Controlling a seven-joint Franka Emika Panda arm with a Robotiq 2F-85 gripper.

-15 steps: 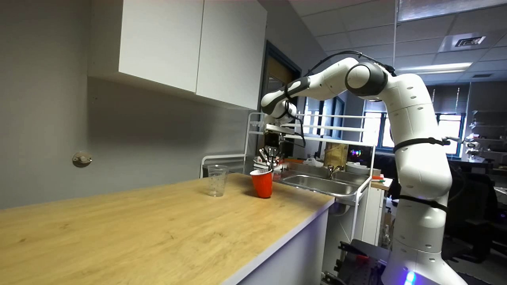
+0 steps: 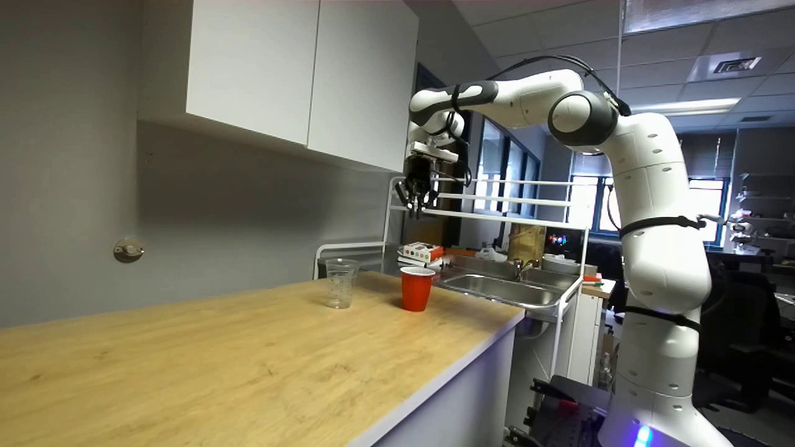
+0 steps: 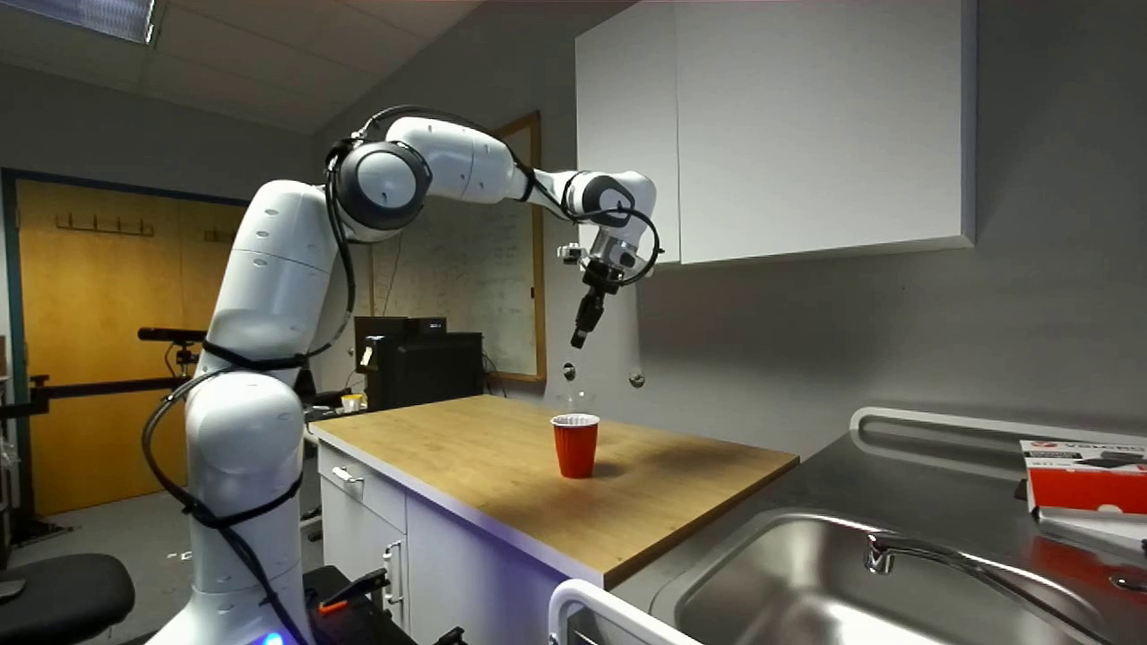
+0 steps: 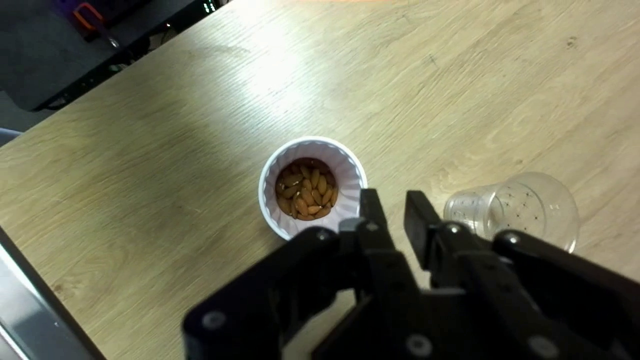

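Note:
On the wooden counter a red cup (image 2: 415,290) stands upright. Its white inside holds brown almonds (image 4: 307,191), visible from above in the wrist view. A clear plastic cup (image 2: 340,284) is close by, also upright; the wrist view shows this clear cup (image 4: 525,210) to the right of my fingers. My gripper (image 2: 417,205) hangs well above the red cup (image 3: 575,450), touching neither cup. In the wrist view the two fingertips of the gripper are a short gap apart, with only counter showing between them.
A sink (image 2: 495,287) lies beyond the counter's end, with a white rack (image 2: 507,218) around it. White wall cabinets (image 3: 796,129) hang above the counter. Much of the wooden counter (image 2: 223,357) is bare.
My gripper has risen from the red cup's rim to high above it. The red cup, tilted before, is now upright. The clear cup has not moved.

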